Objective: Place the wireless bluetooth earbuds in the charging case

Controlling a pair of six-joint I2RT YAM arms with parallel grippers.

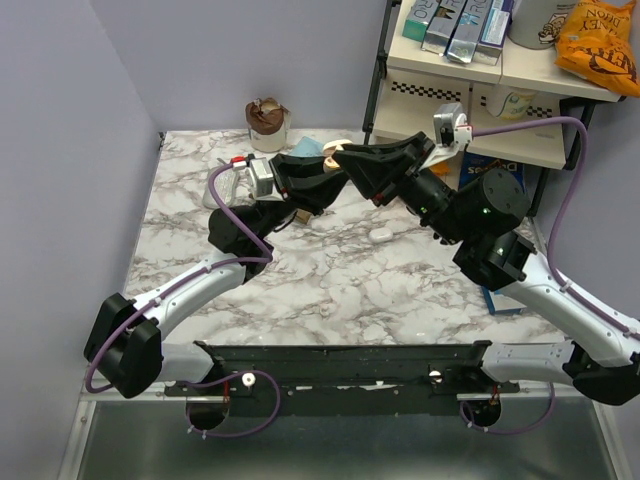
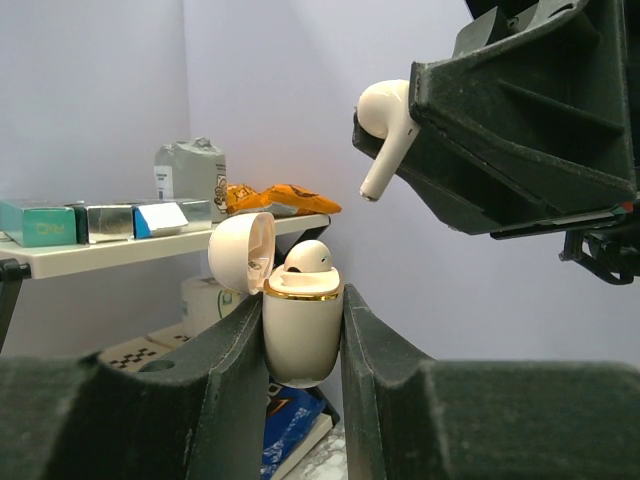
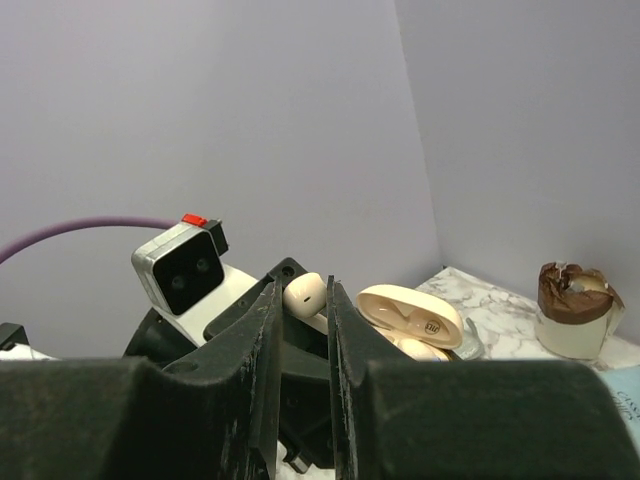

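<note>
In the left wrist view my left gripper is shut on the white charging case (image 2: 301, 335). The case's lid (image 2: 243, 250) stands open, and one earbud (image 2: 308, 258) shows its rounded top inside the case. Above and to the right of the case, apart from it, a white earbud (image 2: 388, 130) juts from the tip of the right gripper, stem pointing down. My right gripper is shut on that earbud's head in the right wrist view, with the open case just behind and to the right. From the top, the right gripper's tips partly cover the case (image 1: 336, 158).
A shelf (image 1: 420, 80) with boxes and an orange bag (image 1: 600, 48) stands at the back right. On the marble table (image 1: 330, 290) lie a small white object (image 1: 381, 235) and, farther back, a cup with a brown top (image 1: 267, 120). The table's front middle is clear.
</note>
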